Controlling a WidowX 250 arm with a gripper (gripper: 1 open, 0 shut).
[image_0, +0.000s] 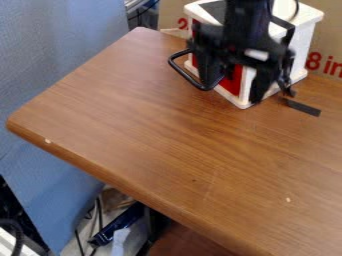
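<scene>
My gripper (245, 70) is blurred, raised at the front of a white and red toy oven (231, 86) at the back of the wooden table (147, 140). It covers much of the oven's front; whether its fingers hold anything cannot be told. A black bar handle (189, 75) sticks out from the oven's lower left.
A cardboard box (323, 62) stands behind the oven. A blue padded panel (54, 70) runs along the table's left side, with cables and clutter below the edge. The left and front of the tabletop are clear.
</scene>
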